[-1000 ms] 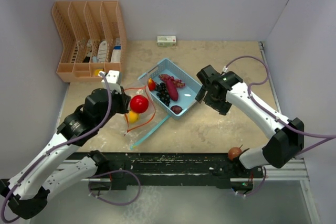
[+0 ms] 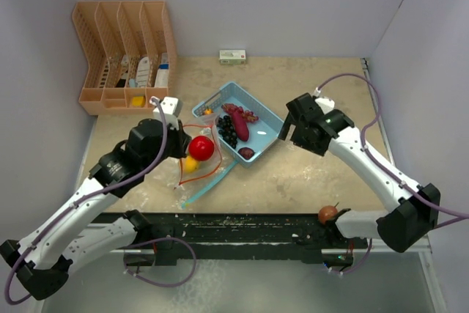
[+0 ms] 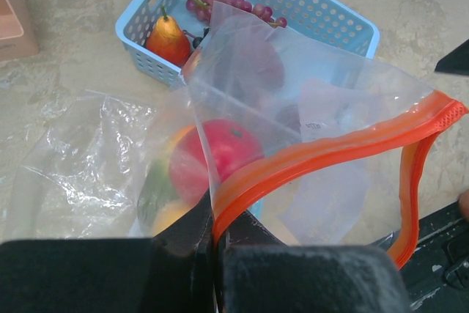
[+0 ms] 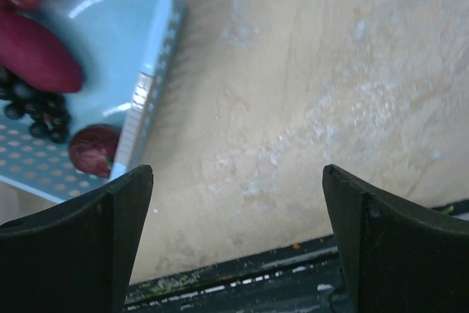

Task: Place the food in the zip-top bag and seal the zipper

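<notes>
In the top view, a clear zip top bag (image 2: 212,129) with an orange edge is held up left of the blue basket, its mouth gaping. My left gripper is shut on the bag's orange edge (image 3: 315,155). Seen through the film are a red round food (image 2: 201,148) and yellow food (image 2: 190,164), plus something green in the left wrist view. Right of the basket, my right gripper stands open above the table, nothing between its fingers. Inside the blue basket (image 2: 272,133) lie a dark red long food (image 2: 239,124), dark grapes (image 2: 227,131), red grapes (image 3: 234,6) and a pear (image 3: 168,40).
A light blue strip (image 2: 210,185) lies under the bag's front. The pink divided rack (image 2: 110,94) is at back left, a small box (image 2: 232,56) at the back. An onion-like round thing (image 2: 327,214) sits by the front edge. The table's right side is clear.
My left gripper and the bag have shifted slightly right and forward, and the bag now covers part of the pear. The right gripper moved slightly right, away from the basket.
</notes>
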